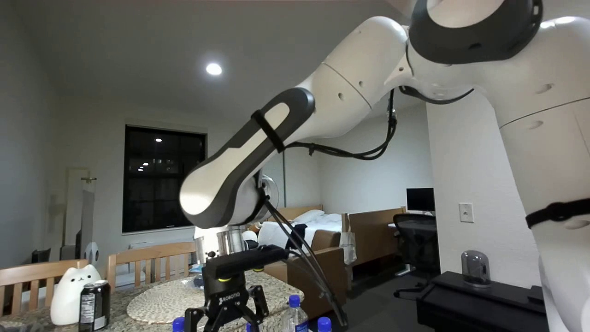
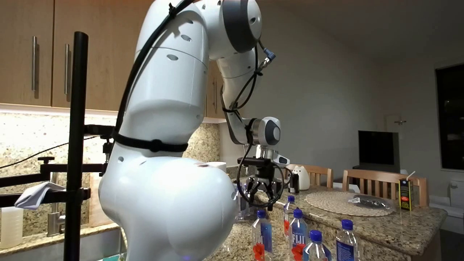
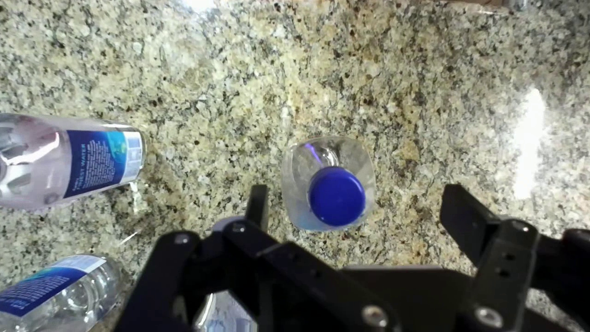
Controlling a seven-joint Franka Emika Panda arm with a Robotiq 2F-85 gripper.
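From above, a clear water bottle with a blue cap [image 3: 337, 196] stands upright on the granite counter in the wrist view. My gripper is open above it, one finger on either side of the cap and apart from it. A pink-tinted bottle [image 3: 36, 160] and another bottle [image 3: 72, 296] show at the left of that view. In exterior view 1 the gripper [image 1: 227, 321] is low among the blue caps, its fingertips near the bottom edge. Exterior view 2 shows the gripper [image 2: 263, 202] over the counter behind several capped bottles [image 2: 298, 235].
A raised granite counter [image 2: 409, 237] carries a round woven mat [image 2: 315, 200], a black can [image 1: 94, 307], a white cat figure [image 1: 72, 293] and a drink carton [image 2: 405, 195]. Bare counter [image 3: 442, 72] shows around the bottle at the top and right of the wrist view.
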